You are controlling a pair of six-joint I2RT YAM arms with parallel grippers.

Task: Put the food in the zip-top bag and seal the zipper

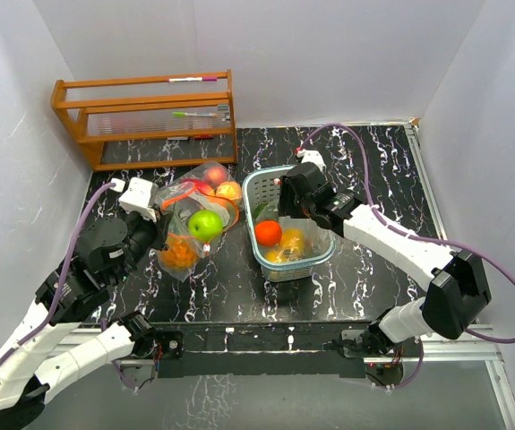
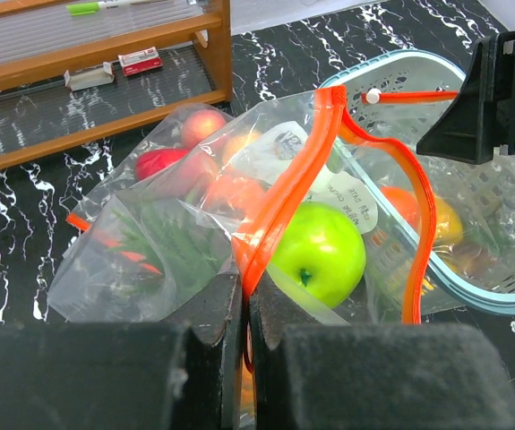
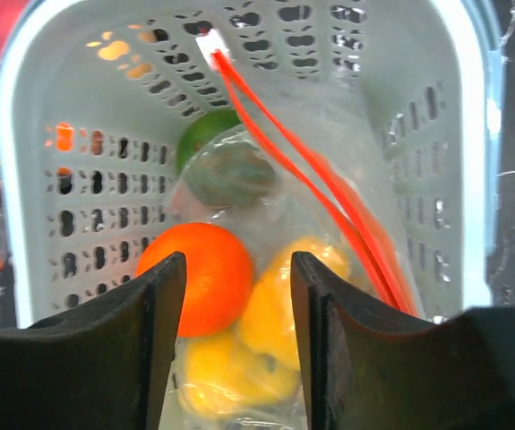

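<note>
A clear bag with an orange zipper (image 2: 295, 193) has its mouth edge pinched in my left gripper, which is shut on it. A green apple (image 1: 205, 225) sits at the open mouth, and orange food (image 1: 178, 252) shows low in the bag. My right gripper stands part open above the basket (image 1: 286, 270), with nothing visibly clasped. Inside the basket are an orange (image 3: 205, 276), yellow fruit (image 3: 239, 372) and a green piece (image 3: 226, 166). Clear plastic with another orange zipper strip (image 3: 329, 193) lies among them.
Behind the held bag rests another clear bag with red and orange fruit (image 1: 215, 176). A wooden rack (image 1: 154, 106) stands at the back left. The dark marbled table (image 1: 373, 278) is free to the right of the basket.
</note>
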